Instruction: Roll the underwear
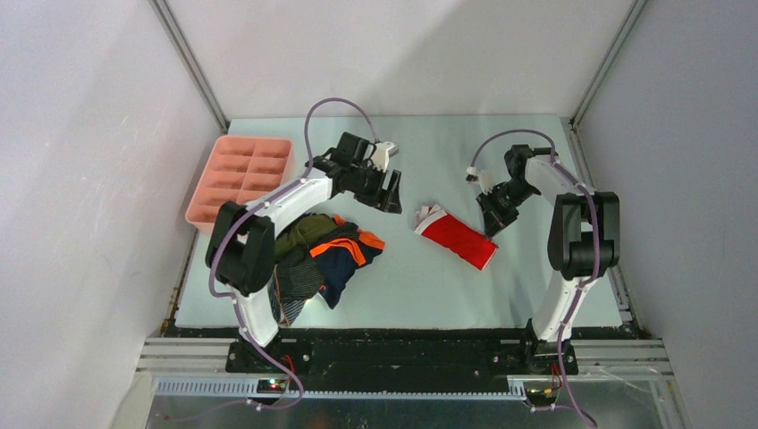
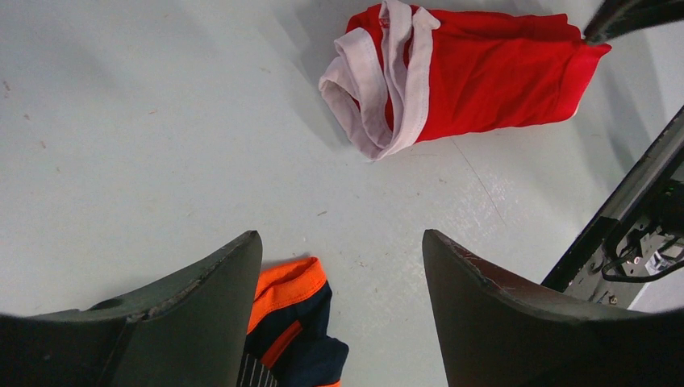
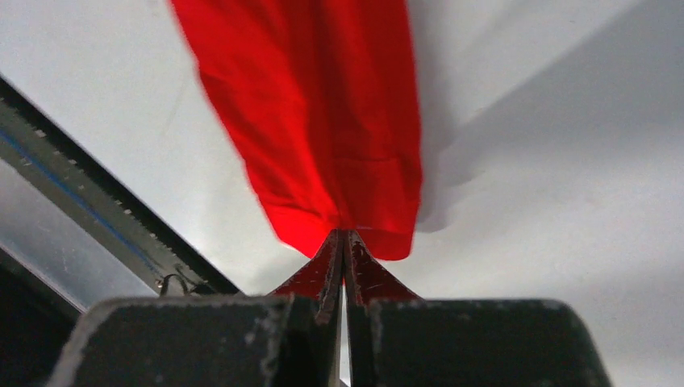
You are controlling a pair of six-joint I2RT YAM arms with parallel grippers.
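Red underwear [image 1: 456,238] lies folded into a long strip on the table, slanting down to the right. Its white waistband [image 2: 410,85] bunches at the left end, as the left wrist view shows. At the right end's upper corner, my right gripper [image 1: 492,234] is shut on the red cloth. From the right wrist view, its fingertips [image 3: 329,256] meet at the end of the red fabric [image 3: 363,161]. Left of the underwear and apart from it, my left gripper [image 1: 391,208] hangs open, with nothing between its fingers.
A pink divided tray [image 1: 198,214] stands at the back left with empty compartments. In front of it lies a heap of dark clothes [image 1: 335,264] with orange trim, partly under the left arm. Bare table [image 1: 420,295] shows in front of and behind the underwear.
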